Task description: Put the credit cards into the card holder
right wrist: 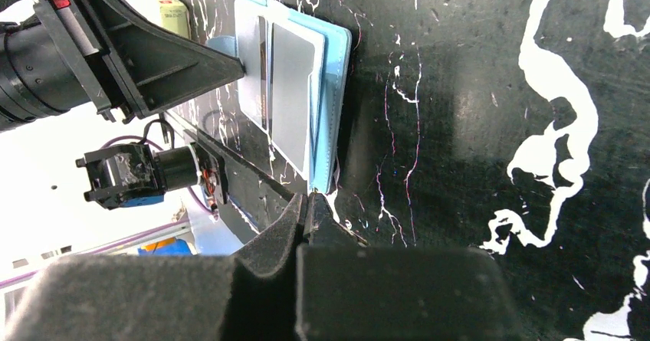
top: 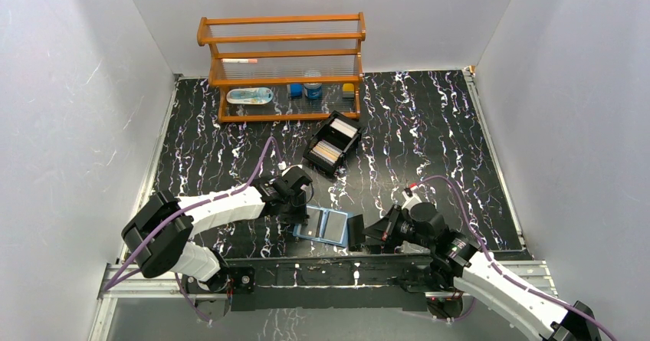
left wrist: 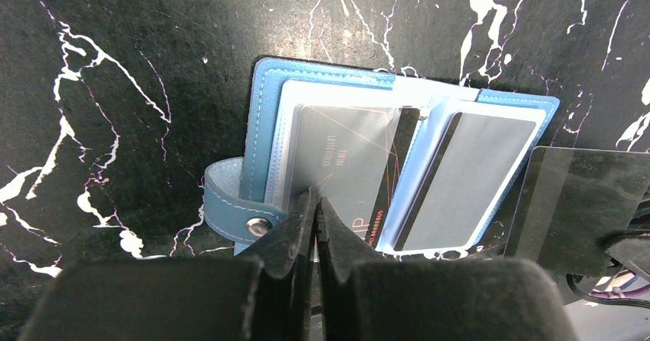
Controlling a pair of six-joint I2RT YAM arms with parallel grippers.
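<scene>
Open on the table lies the light-blue card holder (left wrist: pixel 257 138), with clear-fronted pockets and a strap with a snap at its left. A card with thin red lines (left wrist: pixel 337 157) shows in the left pocket. My left gripper is shut, its tips over that left pocket; nothing shows between them, and contact is unclear. A dark translucent card (left wrist: pixel 579 203) stands just off the holder's right edge. My right gripper (top: pixel 368 233) is shut on it from the right. In the right wrist view, the right gripper points toward the holder's near right corner (right wrist: pixel 320 176).
A black case (top: pixel 333 143) with several cards stands open beyond the holder. The wooden rack (top: pixel 283 80) is at the back. Clear table lies to the right, while the table's front edge (top: pixel 306 258) is close below the holder.
</scene>
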